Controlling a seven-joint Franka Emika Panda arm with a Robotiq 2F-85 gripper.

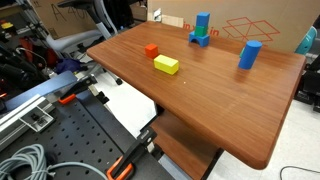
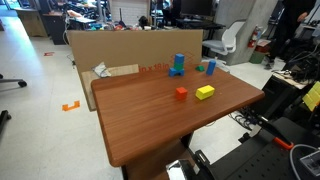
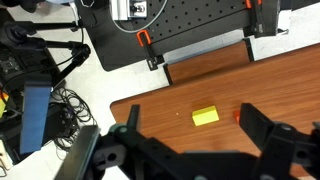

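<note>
A yellow block (image 1: 166,65) lies on the wooden table (image 1: 225,100), with a smaller red block (image 1: 151,50) just beyond it. Farther back stands a stack (image 1: 201,28) of blue and green pieces, and a blue cylinder (image 1: 250,54) is upright to its right. From the wrist, my gripper looks down with its dark fingers spread wide. Between them, below, appear the yellow block (image 3: 205,116) and the partly covered red block (image 3: 238,116). Nothing is seen held; the gripper is open and apart from the blocks.
A tall cardboard panel (image 2: 120,52) stands along the table's back edge. The black robot bench (image 1: 60,140) borders the front, with a gap between it and the table. Bare tabletop extends widely on both sides of the blocks.
</note>
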